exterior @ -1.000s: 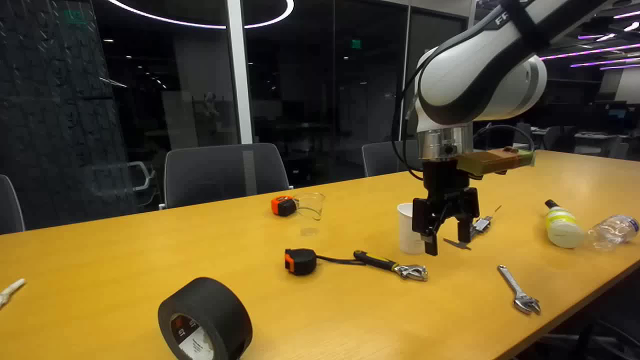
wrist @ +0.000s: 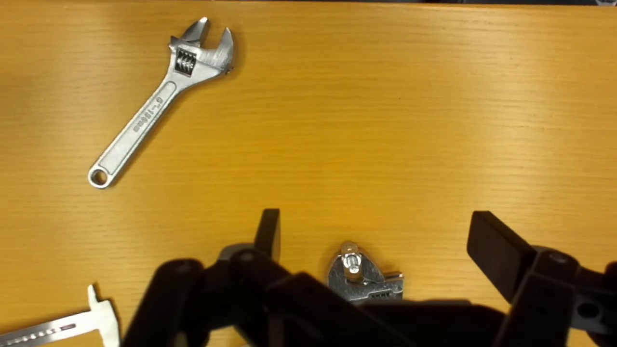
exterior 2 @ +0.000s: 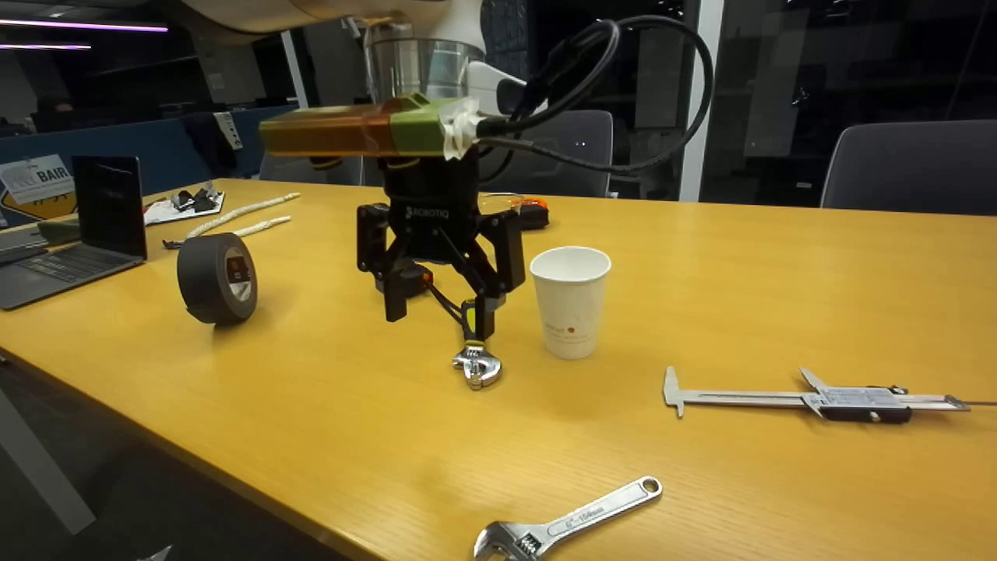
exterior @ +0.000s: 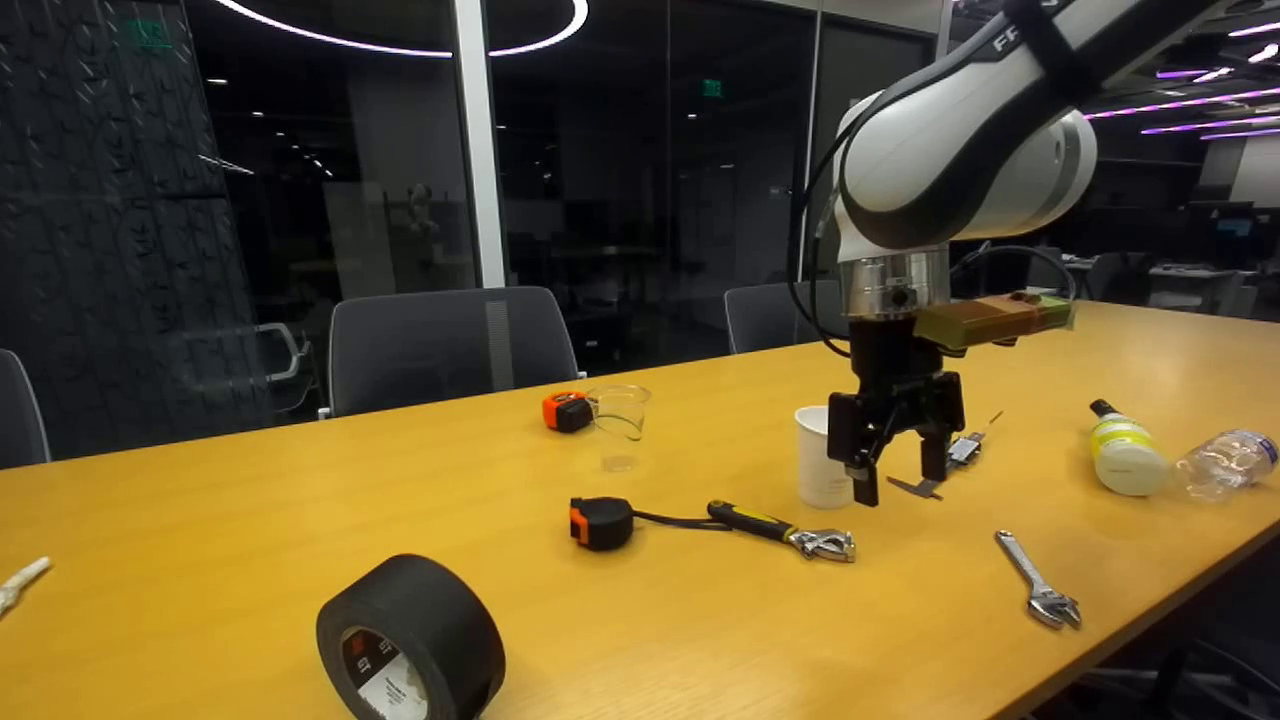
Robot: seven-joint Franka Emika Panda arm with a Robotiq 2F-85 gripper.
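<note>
My gripper is open above the table, with nothing between its fingers. In the wrist view the steel head of a black-handled adjustable wrench shows below and between the fingers; its handle is hidden by the gripper there. That same wrench lies flat in exterior view 1, its handle toward a black and orange tape measure. An all-silver adjustable wrench lies apart, near the table edge. Close by the gripper stands an upright white paper cup. Silver calipers rest flat on the table.
A black tape roll stands on its side. Farther back are a clear cup and another tape measure. A yellow-labelled bottle and a clear plastic bottle lie at the right. Bare table separates the two wrenches.
My gripper has shifted very slightly up and to the right in exterior view 1. It was open about a second ago as well, and the objects on the table were where they are now.
</note>
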